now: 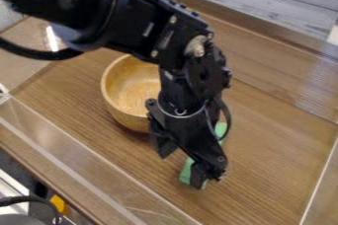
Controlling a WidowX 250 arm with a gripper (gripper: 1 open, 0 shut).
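My black gripper hangs low over the wooden table, open, its fingers around a green object lying on the surface; the gripper hides much of that object. A wooden bowl sits behind and left of the gripper, partly hidden by the arm.
The bare wooden table has free room to the right. A clear edge strip runs along the front left, with a cable and small yellow part beyond it. A pale wooden wall stands at the back right.
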